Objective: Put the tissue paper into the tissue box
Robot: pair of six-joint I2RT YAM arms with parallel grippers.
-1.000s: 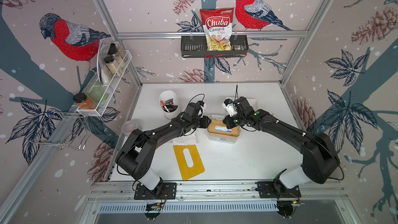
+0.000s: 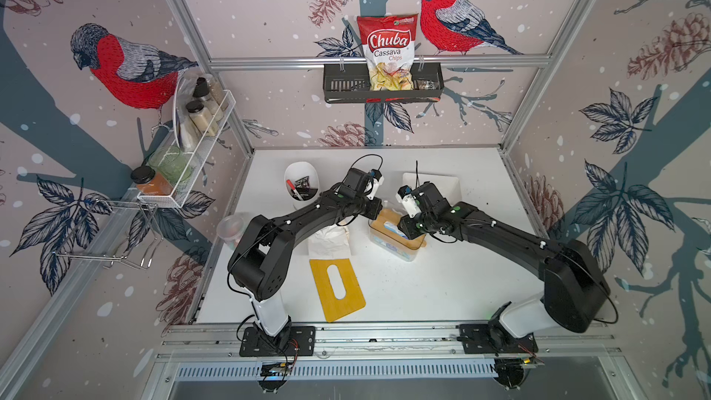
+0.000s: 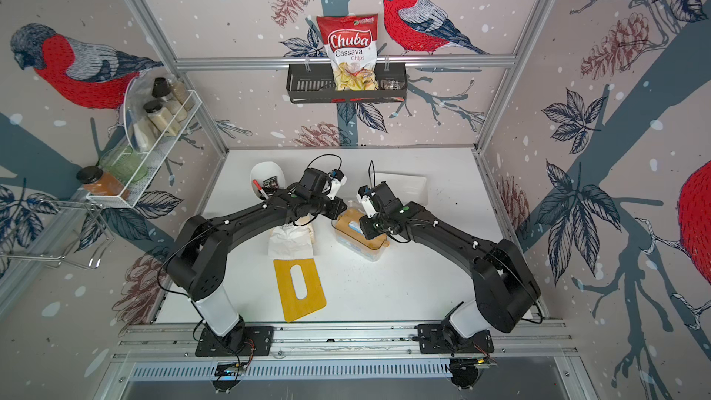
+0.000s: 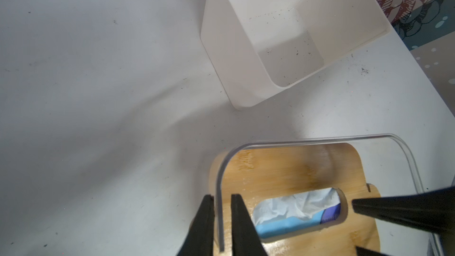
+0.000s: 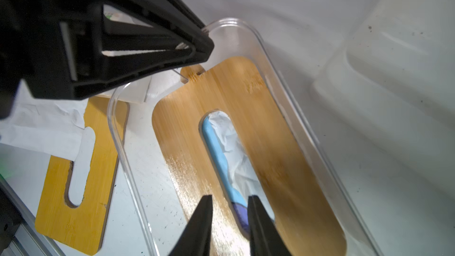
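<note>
The tissue box (image 2: 392, 248), a clear container with a wooden lid (image 5: 256, 90), stands mid-table. White tissue and a blue packet (image 5: 232, 156) show through the lid's slot. My left gripper is at one end of the box, fingers part open either side of the clear rim in its wrist view; contact is unclear. My right gripper is over the box's other end, fingertips part open above the lid. A sheet of white tissue paper (image 3: 291, 243) lies left of the box.
A yellow board (image 2: 351, 292) lies front left. A white bin (image 4: 237, 66) stands behind the box, a white bowl (image 3: 259, 174) back left. The front right table is clear. A shelf (image 2: 185, 177) hangs on the left wall.
My left gripper has moved right and toward the back. My right gripper has shifted slightly, and the box has turned a little, its right end coming nearer the front.
</note>
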